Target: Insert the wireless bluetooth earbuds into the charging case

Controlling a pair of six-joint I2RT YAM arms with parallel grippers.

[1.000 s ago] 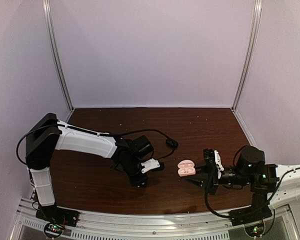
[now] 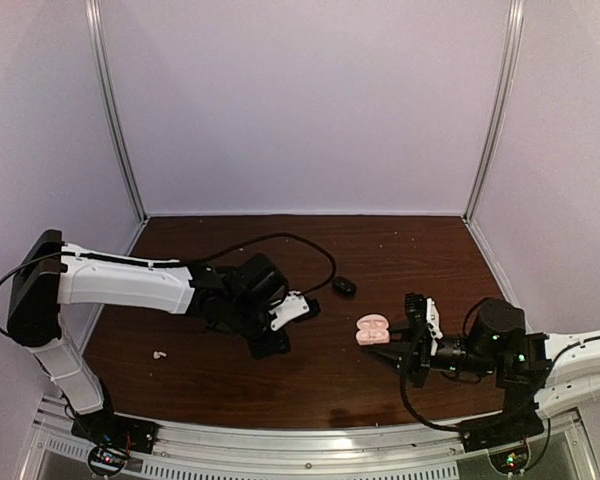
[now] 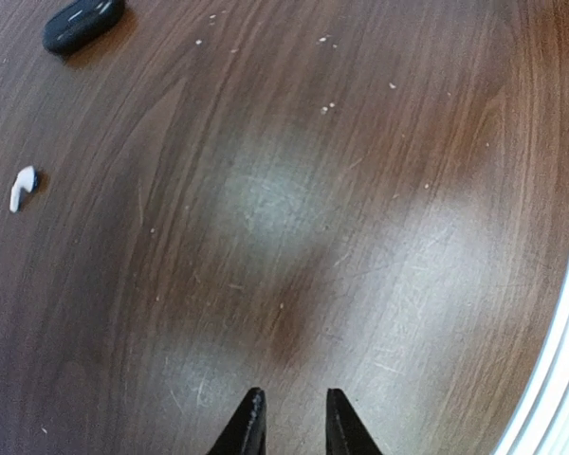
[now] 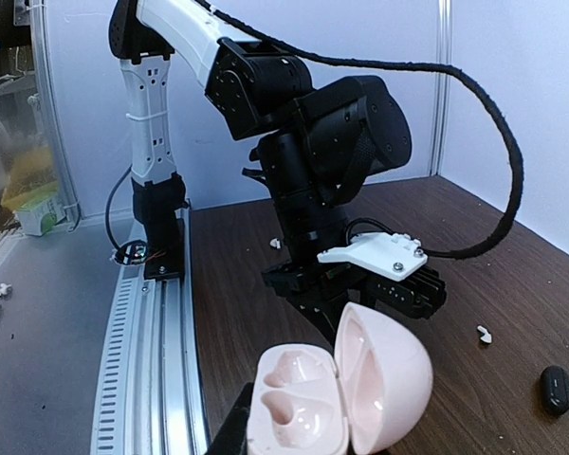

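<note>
The pink charging case (image 2: 372,330) stands with its lid up, and my right gripper (image 2: 388,350) is shut on it. Both wells of the case (image 4: 297,403) look bare pink in the right wrist view. One white earbud (image 2: 159,355) lies on the left of the table in the top view. Another white earbud (image 3: 23,188) rests near a black oval object; the left arm seems to cover it from above. Part open, my left gripper has only bare table showing between its fingertips and is well apart from that earbud.
The black oval object (image 2: 344,287) lies mid-table towards the back. A metal rail (image 2: 310,440) runs along the front edge. Much of the wooden table (image 2: 400,260) behind the case is clear, apart from small white specks. The left arm's cable loops over the table.
The left arm has drawn back to the left, and its gripper has shifted left and slightly towards the back. Its cable has swung with it. The right gripper and case have barely moved.
</note>
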